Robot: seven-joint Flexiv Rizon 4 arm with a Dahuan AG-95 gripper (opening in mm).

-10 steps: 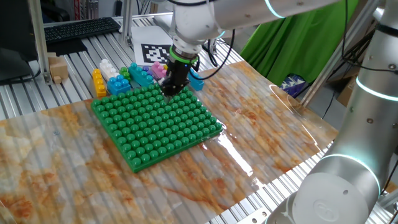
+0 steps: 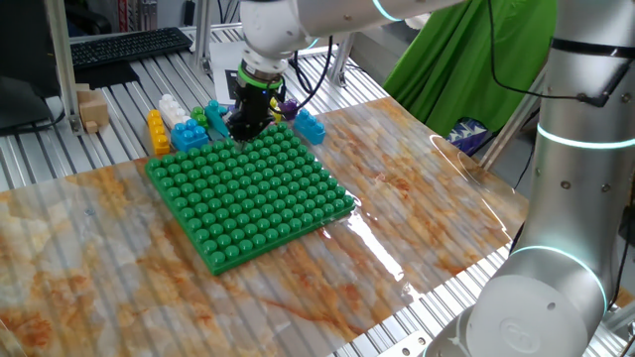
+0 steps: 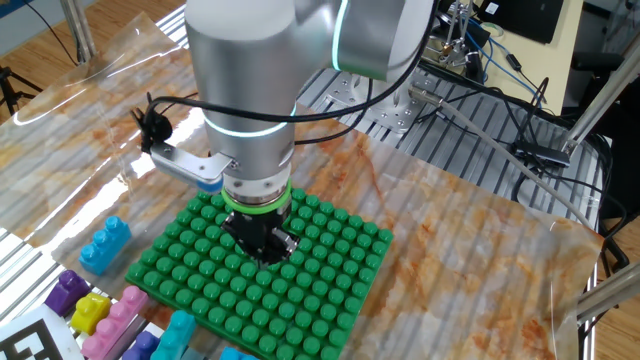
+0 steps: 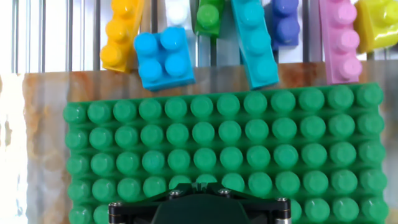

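A green studded baseplate [image 2: 248,193] lies flat on the marbled sheet, its studs bare wherever they show. My gripper [image 3: 264,255] points down above the plate in exterior view 2. In the wrist view its black mechanism fills the bottom centre, and I cannot make out whether the fingers are open or shut. No brick shows at it. Along the plate's far edge lie toy bricks: orange [image 4: 118,34], blue square [image 4: 163,59], green [image 4: 208,17], teal long [image 4: 255,43], purple [image 4: 285,23], pink [image 4: 341,40] and yellow [image 4: 377,25].
Another blue brick [image 3: 105,245] sits apart beside the plate. A white brick [image 4: 178,14] and a violet one [image 3: 66,292] are in the row. Wooden blocks [image 2: 93,109] stand at the back left, near a keyboard [image 2: 129,47]. The marbled sheet [image 2: 89,268] is clear around the plate's front.
In exterior view 1 my gripper has moved left and back across the plate, toward the row of bricks. Plate and bricks have not visibly moved.
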